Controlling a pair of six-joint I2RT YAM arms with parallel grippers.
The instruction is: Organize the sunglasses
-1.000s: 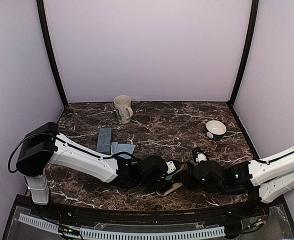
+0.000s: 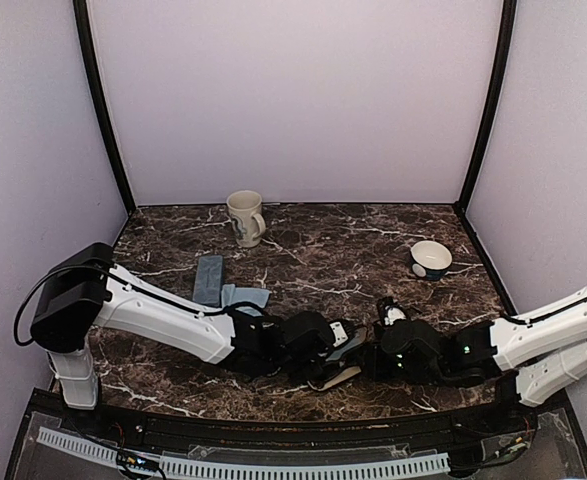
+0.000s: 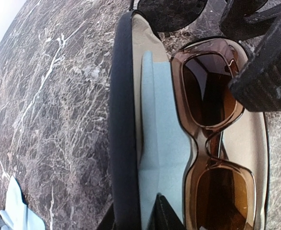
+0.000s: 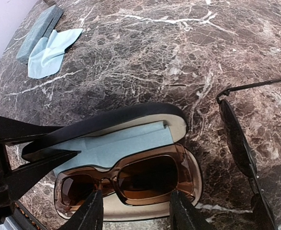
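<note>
The open glasses case (image 3: 123, 96) holds a light blue cloth (image 3: 164, 143) and brown sunglasses (image 3: 212, 91), seen clearly in both wrist views. My left gripper is shut on the case at its dark lid, one finger either side of it. My right gripper hovers over the case's near side by the brown sunglasses, its fingers apart with nothing visibly held. A second, dark pair of sunglasses (image 4: 236, 139) lies on the table beside the case's end, one arm unfolded.
A grey case (image 2: 209, 280) and another blue cloth (image 2: 245, 296) lie at the left. A mug (image 2: 245, 215) stands at the back, a small bowl (image 2: 430, 256) at the back right. The middle of the table behind the arms is clear.
My right arm has shifted very slightly in the top view. The left arm has also shifted slightly, to the left, with the case it holds; the other objects look the same.
</note>
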